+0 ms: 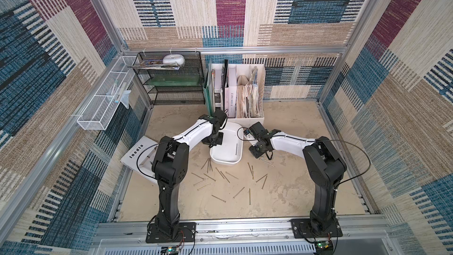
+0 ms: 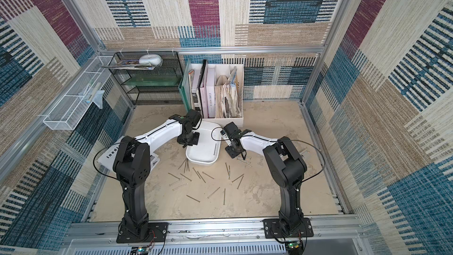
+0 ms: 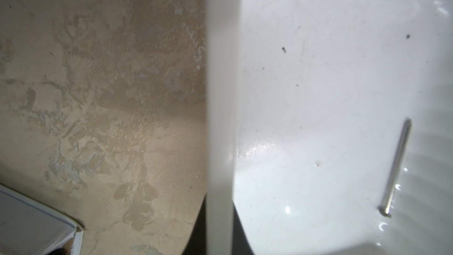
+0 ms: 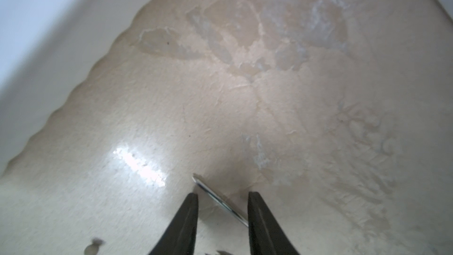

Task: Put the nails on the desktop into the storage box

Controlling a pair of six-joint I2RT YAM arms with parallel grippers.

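Observation:
The white storage box (image 1: 226, 157) stands mid-desk, with one nail (image 3: 397, 167) lying inside it along a side wall. My left gripper is shut on the box's rim (image 3: 221, 113), a finger either side of the wall. Over the desk just right of the box, my right gripper is partly open. Between and below its fingertips a nail (image 4: 212, 193) slants across, its far end passing behind the right finger (image 4: 259, 217); contact cannot be told. Several more nails (image 1: 249, 196) are scattered on the desk in front of the box.
A white file holder (image 1: 254, 120) with folders stands close behind the box. Left of the box lies a white "inedia" box (image 1: 136, 153). A black mesh shelf (image 1: 179, 99) is at the back left. Free desk shows at the far right.

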